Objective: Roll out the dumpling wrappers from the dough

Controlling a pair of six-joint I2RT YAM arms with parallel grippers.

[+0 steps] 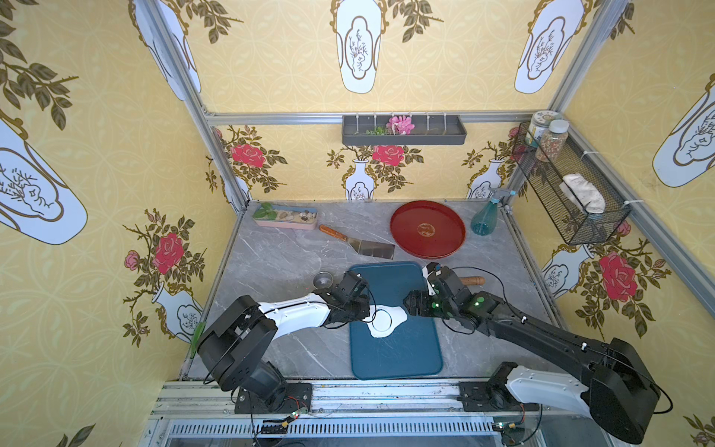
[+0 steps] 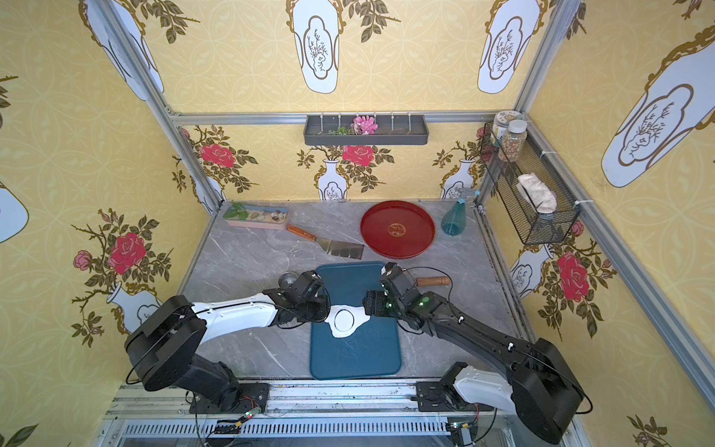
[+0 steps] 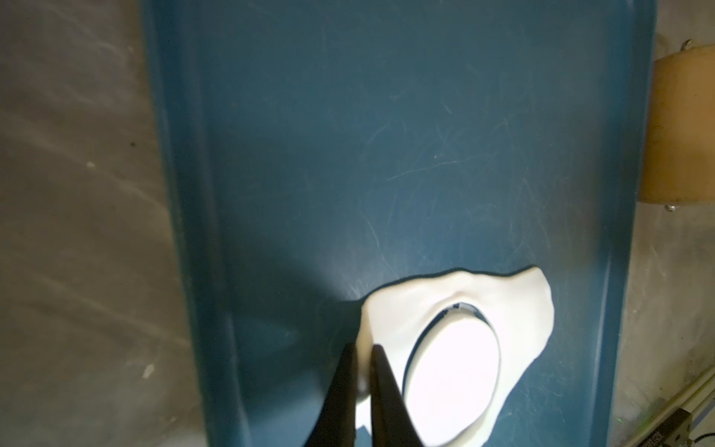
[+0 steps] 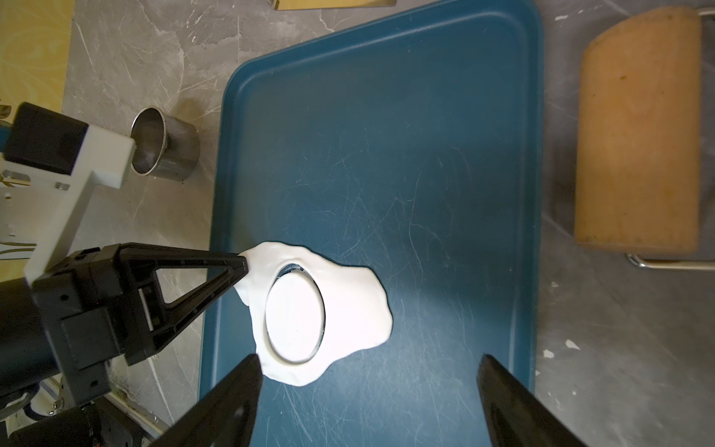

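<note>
A flat white dough sheet lies on the blue tray. A round cut-out sits inside it, parted from the surrounding dough by a narrow gap. My left gripper is shut, its tips at the sheet's left edge; a little white shows between them, but I cannot tell whether dough is pinched. The right gripper is open and empty, above the tray to the right of the dough. A wooden rolling pin rests on the table right of the tray, and a metal cup stands to its left.
Behind the tray lie a spatula and a round red tray. A spray bottle stands at the back right, with a planter box at the back left. The blue tray's far half is bare.
</note>
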